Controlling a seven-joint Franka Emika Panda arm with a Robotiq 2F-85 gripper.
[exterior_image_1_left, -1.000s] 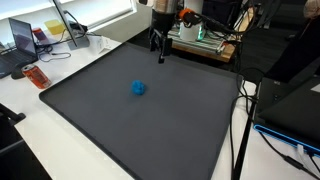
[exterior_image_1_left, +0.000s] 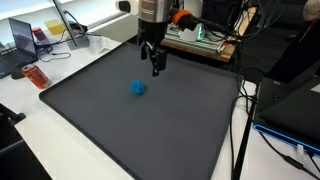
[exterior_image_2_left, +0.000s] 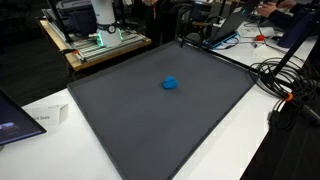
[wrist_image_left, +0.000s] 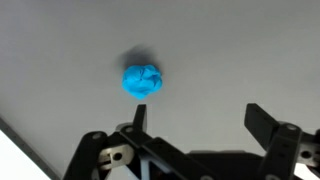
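Note:
A small crumpled blue ball (exterior_image_1_left: 138, 88) rests on the dark grey mat (exterior_image_1_left: 150, 125). In the second exterior view the blue ball (exterior_image_2_left: 169, 82) lies alone, far from the mat's edges. My gripper (exterior_image_1_left: 151, 62) hangs above the mat, a little behind and to the right of the ball. Seen from the wrist, the gripper is open, its fingers wide apart and nothing between them. There the ball (wrist_image_left: 142, 81) sits above the left finger, outside the gap and apart from it.
An orange-red can (exterior_image_1_left: 36, 76) stands off the mat's left corner, with a laptop (exterior_image_1_left: 24, 37) behind it. Black cables (exterior_image_1_left: 243, 105) run along the right side. A white card (exterior_image_2_left: 40, 115) lies beside the mat. Around the ball the mat is bare.
My gripper has come forward and lower in the first exterior view, nearer to the blue ball. The ball has stayed in place.

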